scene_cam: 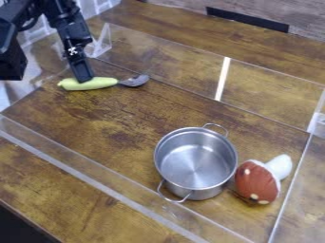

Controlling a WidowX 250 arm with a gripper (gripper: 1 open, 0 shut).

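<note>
At the upper left, my black gripper point(82, 78) points down onto a pale yellow-green elongated object point(71, 84) lying on the wooden table, its fingertips at that object's middle. The fingertips are small and dark here, and what is between them is hard to make out. The object is the handle of a spoon, its grey metal head at the right end.
A steel pot point(196, 161) with two handles stands at the lower middle right. A red-capped toy mushroom point(259, 182) lies beside it. Clear plastic edges border the work area. The table's middle point(140, 114) is clear.
</note>
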